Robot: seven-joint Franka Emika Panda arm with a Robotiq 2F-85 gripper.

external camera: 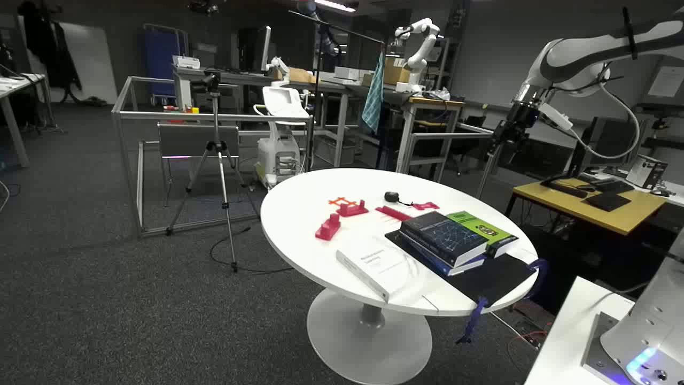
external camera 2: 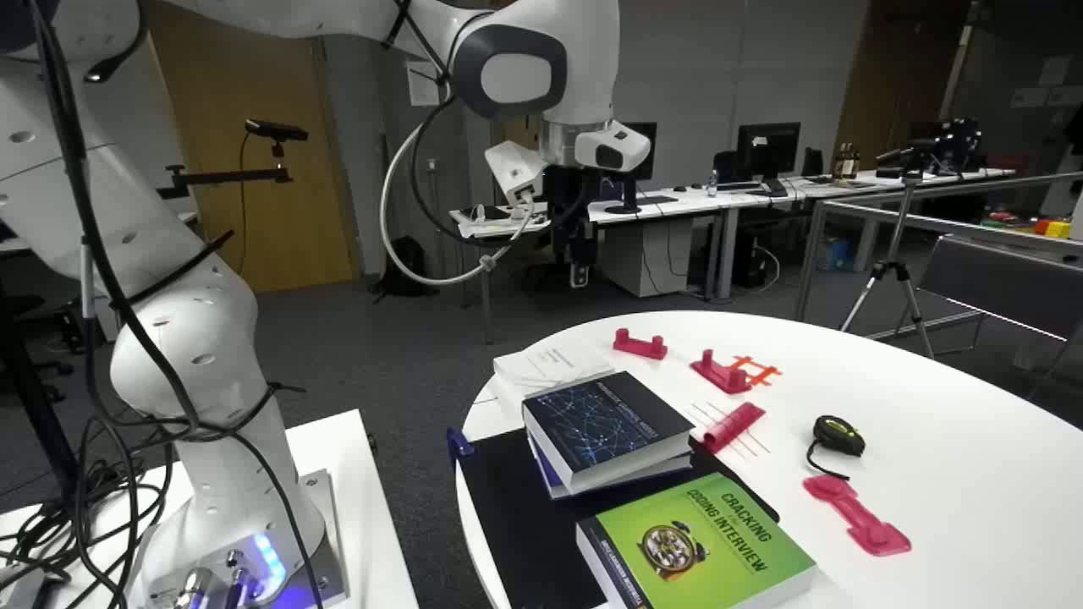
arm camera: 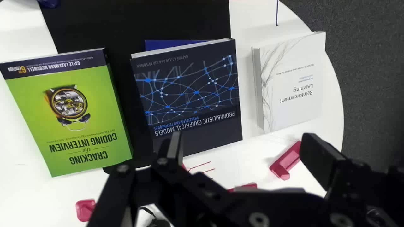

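Observation:
My gripper is open, its fingers spread wide with nothing between them. In exterior view 2 the gripper (external camera 2: 579, 274) hangs well above the table, clear of everything on it. A dark blue book, Probabilistic Graphical Models (arm camera: 189, 94), lies on top of a blue-edged book (arm camera: 166, 44), most of which it hides. To one side rests the green Cracking the Coding Interview book (external camera 2: 700, 543), partly over a black mat (external camera 2: 528, 528). On the other side a white Reinforcement Learning book (external camera: 378, 260) lies flat on the bare tabletop, near the rim.
Pink-red printed parts (external camera 2: 640, 343), an orange frame (external camera 2: 756, 370) and a black tape measure (external camera 2: 839, 435) are spread over the round white table (external camera: 301, 192). Blue clamps (external camera: 474, 317) grip the mat at the table edge. Open tabletop shows beyond the tape measure.

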